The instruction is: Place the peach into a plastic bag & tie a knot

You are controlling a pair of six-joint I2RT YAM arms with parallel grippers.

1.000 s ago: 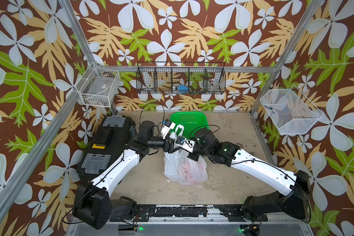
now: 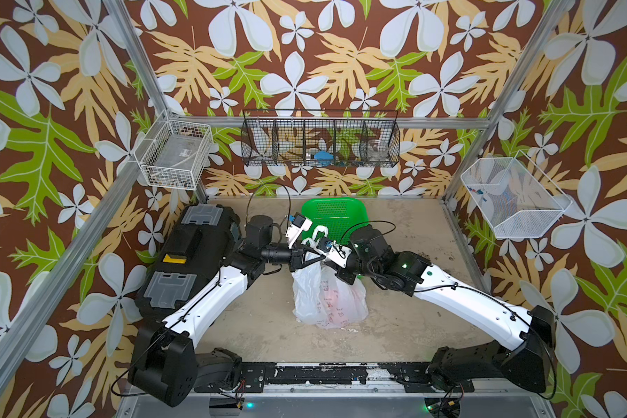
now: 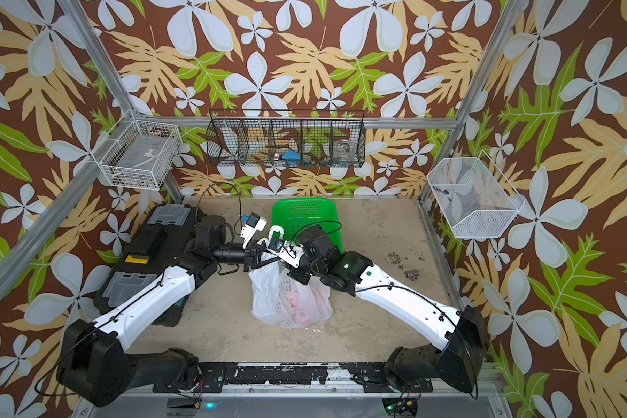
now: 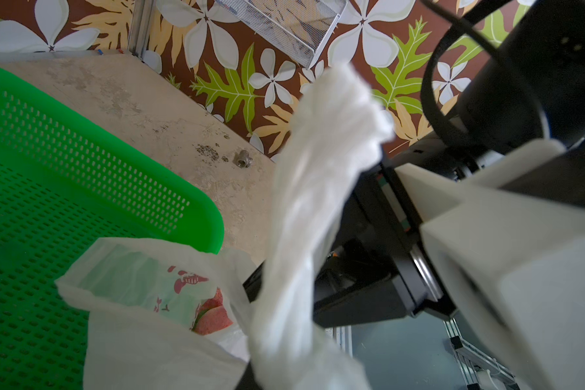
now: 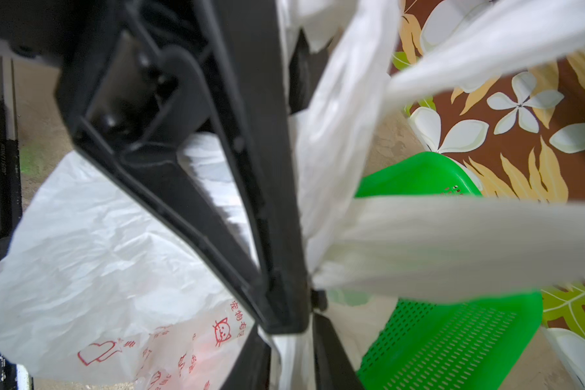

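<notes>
The white plastic bag with red print hangs beneath both grippers, lower end at the table. In the right wrist view my left gripper is shut on the bag's gathered plastic, its black finger large in front. Blurred fingertips of my right gripper stand apart at the bottom, a strand of plastic between them. A twisted bag end rises in the left wrist view, hiding most of my left fingers. A red-pink patch shows at the bag; I cannot tell whether it is peach or print.
Behind the bag stands a green perforated basket. A black toolbox lies left of the left arm. Wire baskets hang at the back. The table is clear on the right.
My right arm has shifted slightly to the right, its white gripper housing a little farther from the left one. The left arm has barely moved. The bag still hangs beneath the grippers.
</notes>
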